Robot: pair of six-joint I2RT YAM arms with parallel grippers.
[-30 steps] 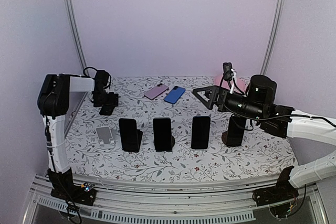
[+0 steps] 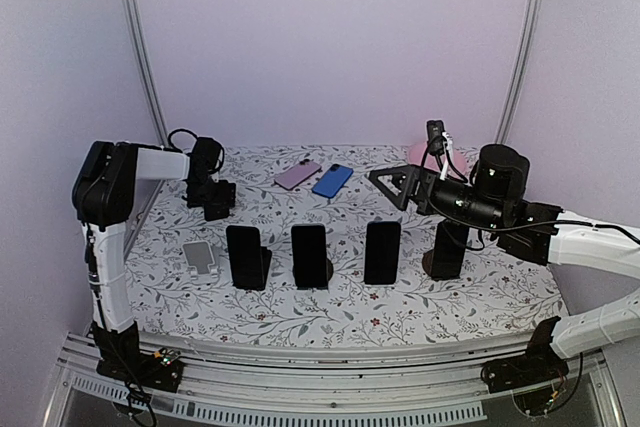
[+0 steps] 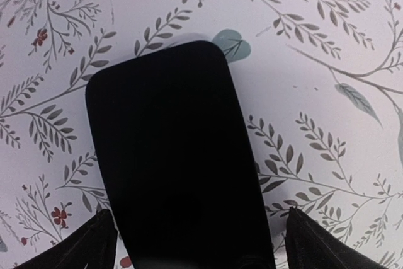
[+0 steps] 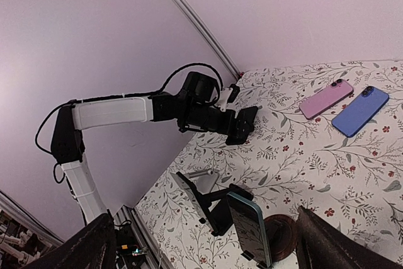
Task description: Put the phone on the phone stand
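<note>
A black phone (image 3: 176, 149) lies face-up on the floral table, filling the middle of the left wrist view. My left gripper is low over its lower end, fingers apart on either side of it. A small silver stand (image 2: 198, 257), empty, is at the table's left. Black phones stand upright on stands in a row, one (image 2: 247, 255) nearest the silver stand. My right gripper (image 2: 398, 185) hangs open above the table's right half, nothing between its fingers.
A pink phone (image 2: 297, 174) and a blue phone (image 2: 332, 181) lie at the back middle. A pink object (image 2: 420, 155) is partly hidden behind the right arm. Walls bound the sides and back. The table's middle, behind the row, has free room.
Over the last second my left gripper has shifted slightly right and toward the front of the table in the top view. The right arm is nearly still.
</note>
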